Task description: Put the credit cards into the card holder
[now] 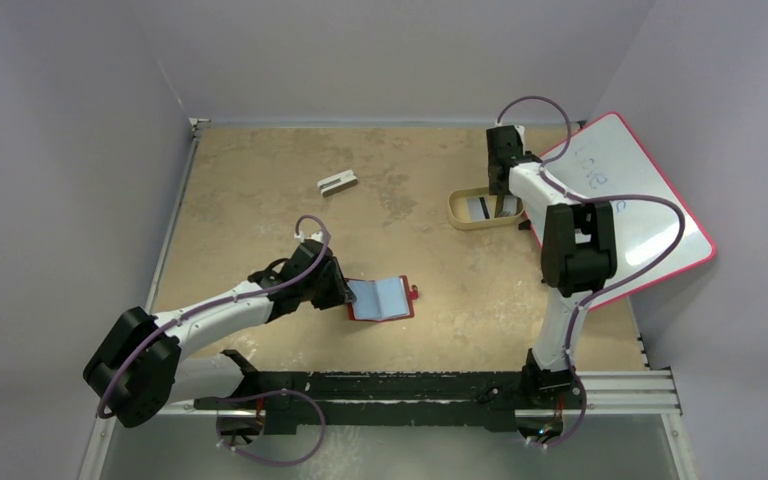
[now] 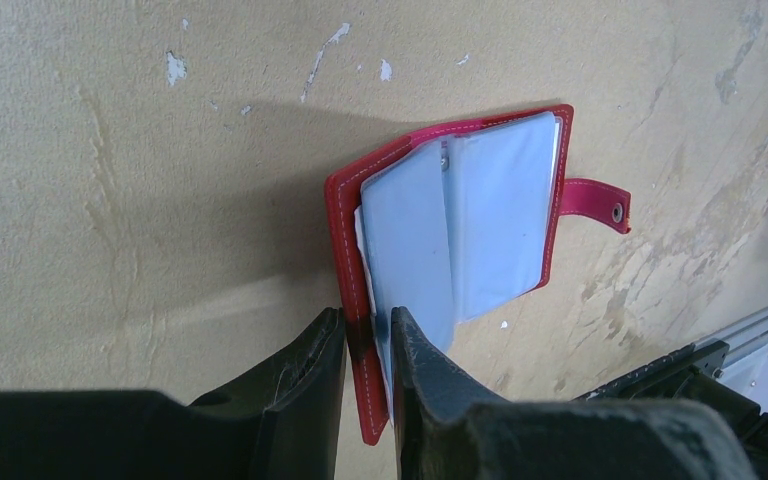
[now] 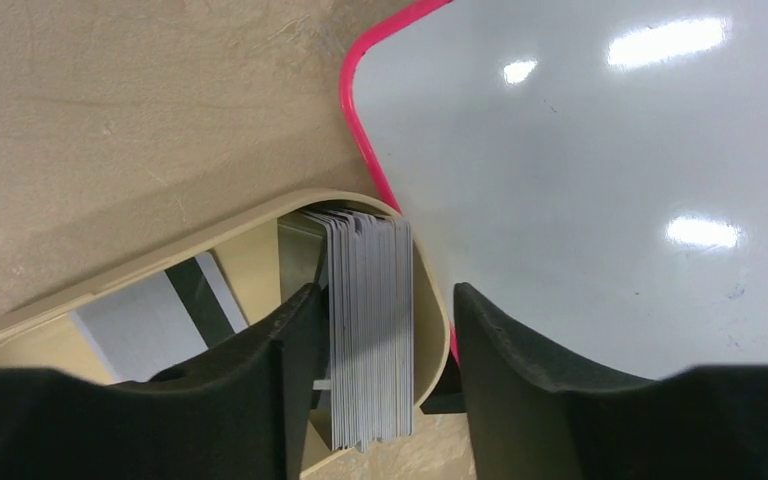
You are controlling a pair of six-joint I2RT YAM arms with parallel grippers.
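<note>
The red card holder (image 1: 407, 310) lies open on the table, its pale sleeves (image 2: 505, 205) facing up and its strap to the right. My left gripper straddles its left edge, with the red cover and a sleeve showing between the fingertips; whether they grip it cannot be told. Over the right end of the tan tray, my right gripper stands open around a row of upright cards (image 3: 372, 330). The left finger (image 3: 305, 340) is close beside the cards, while a gap separates them from the right finger (image 3: 480, 340).
The tan tray (image 3: 250, 220) also holds a flat grey card with a black stripe (image 3: 155, 320). A whiteboard with a pink rim (image 3: 560, 200) borders the tray's right end. A white object (image 1: 337, 183) lies at the back. The table's middle is clear.
</note>
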